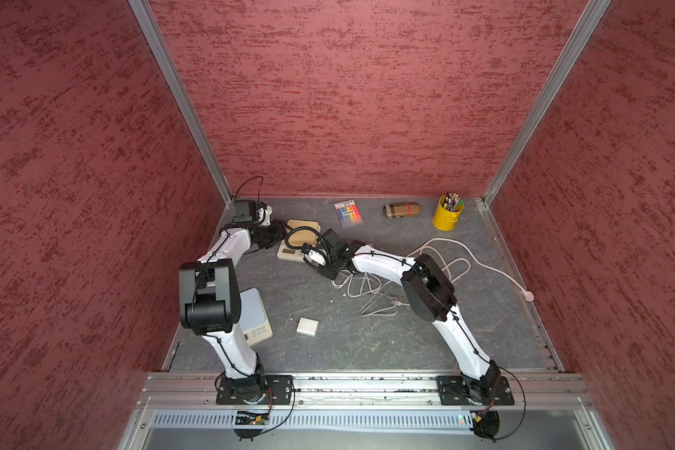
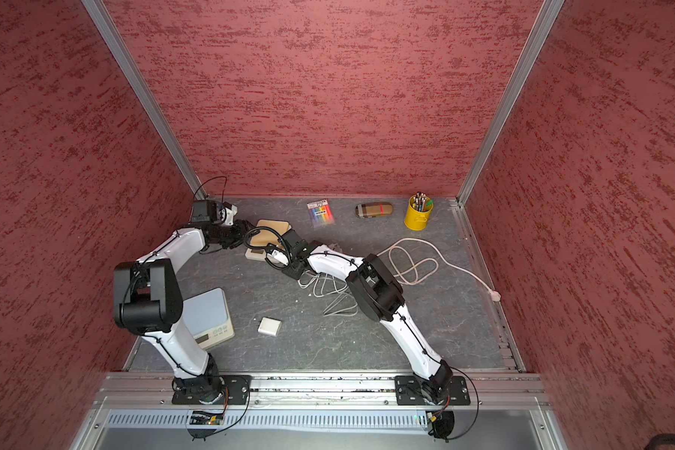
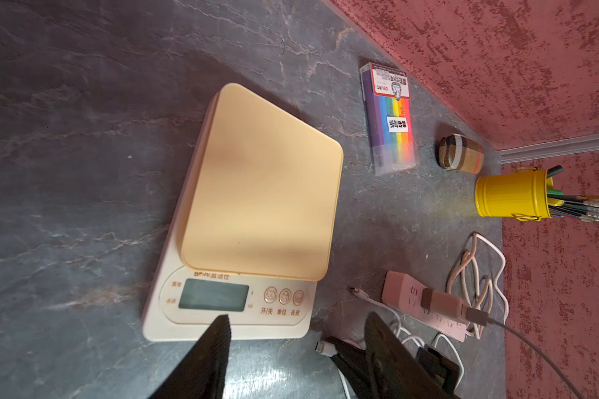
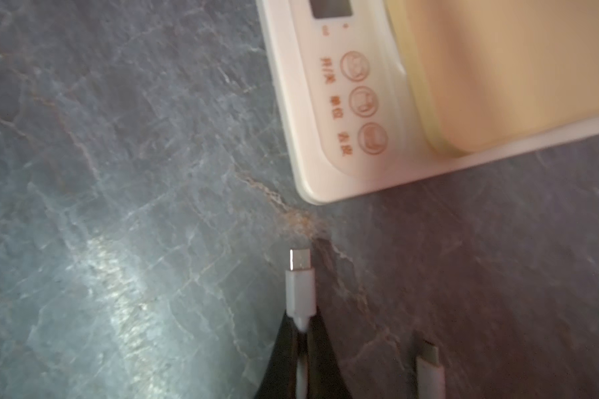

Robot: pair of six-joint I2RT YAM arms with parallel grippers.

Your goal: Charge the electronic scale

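The electronic scale, white with a beige plate (image 3: 263,186), lies flat on the table, its display and buttons (image 4: 362,103) visible. My right gripper is shut on a white charging cable. The cable's plug (image 4: 300,292) sticks out past the fingertips, its bare metal end pointing towards the scale's corner but apart from it. Over the scale's button side, my left gripper stands open with nothing between its fingers. The scale's charging port cannot be seen. A second white plug (image 4: 430,375) lies to the right of the held one.
A power strip (image 3: 396,292) with an adapter (image 3: 446,304) lies among loose white cables. Another scale (image 1: 253,315) is at the front left, with a small white box (image 1: 307,326) beside it. Pens (image 1: 348,213), a pouch (image 1: 402,210) and a yellow bucket (image 1: 445,217) line the back.
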